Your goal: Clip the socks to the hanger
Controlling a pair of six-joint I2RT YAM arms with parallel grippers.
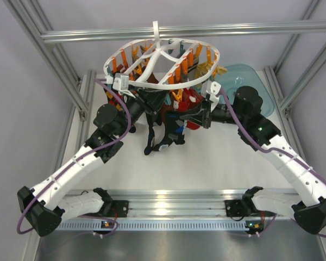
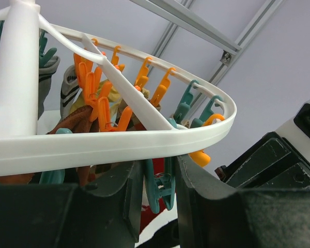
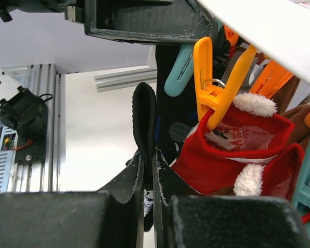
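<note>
A white round hanger [image 1: 174,85] carries socks on orange and teal clips. My left gripper [image 1: 158,97] is at its front rim, shut on a teal clip [image 2: 153,188] hanging from the rim. My right gripper [image 1: 187,117] is below and right of it, shut on a black sock [image 3: 143,118], whose cuff sticks up from the fingertips; the sock [image 1: 174,133] dangles below the hanger. Red socks [image 3: 222,160] with white trim hang from a yellow clip [image 3: 219,88] just behind.
A blue bin [image 1: 244,76] sits at the back right. Aluminium rails [image 1: 92,36] frame the space. The white floor in front of the hanging socks is clear.
</note>
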